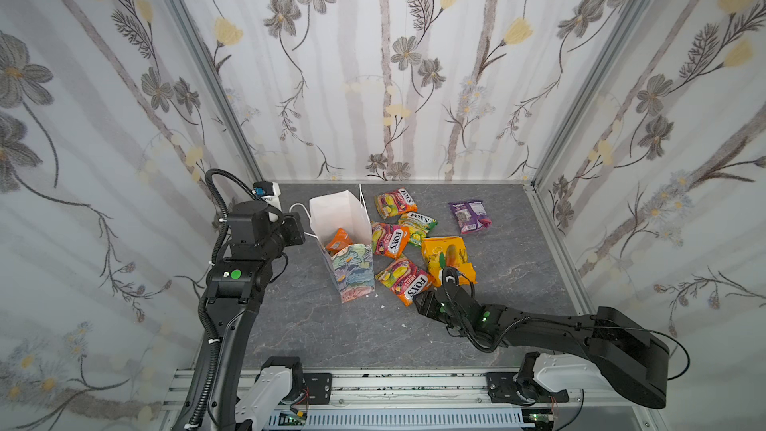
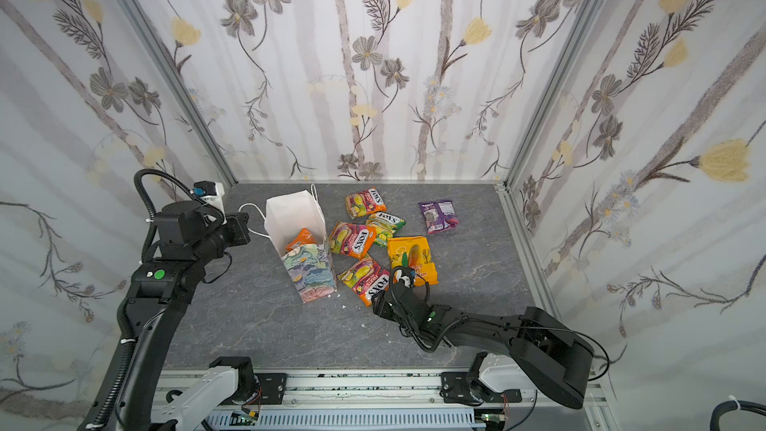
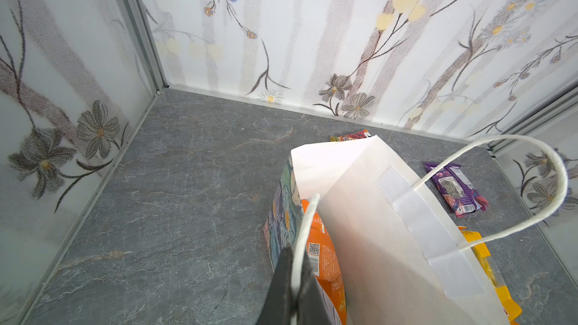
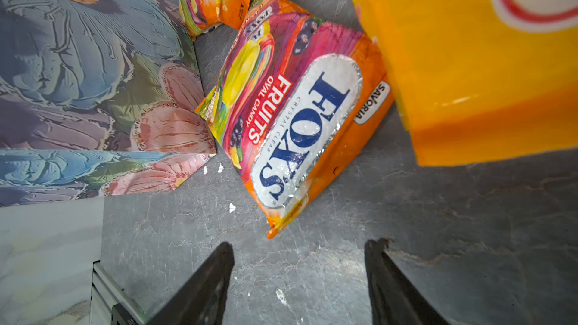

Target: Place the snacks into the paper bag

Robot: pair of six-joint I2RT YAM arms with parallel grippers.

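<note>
The paper bag point(image 1: 351, 271) stands open on the left half of the table, an orange packet point(image 1: 338, 241) inside it. My left gripper is shut, with the bag's white cord handle point(image 3: 307, 222) running between its fingers. In the right wrist view, my open right gripper is over bare table just in front of a Fox's fruits packet point(image 4: 301, 108), nothing between its fingers. More snacks lie right of the bag: a second Fox's packet point(image 1: 391, 239), a green one point(image 1: 418, 226), another at the back point(image 1: 395, 202), a yellow packet point(image 1: 443, 254) and a purple one point(image 1: 470, 215).
The yellow packet point(image 4: 481, 84) lies close to the right of the nearest Fox's packet, and the bag's patterned side point(image 4: 108, 84) stands to its left. Grey table point(image 1: 335, 339) is clear in front. Patterned walls close off the back and sides.
</note>
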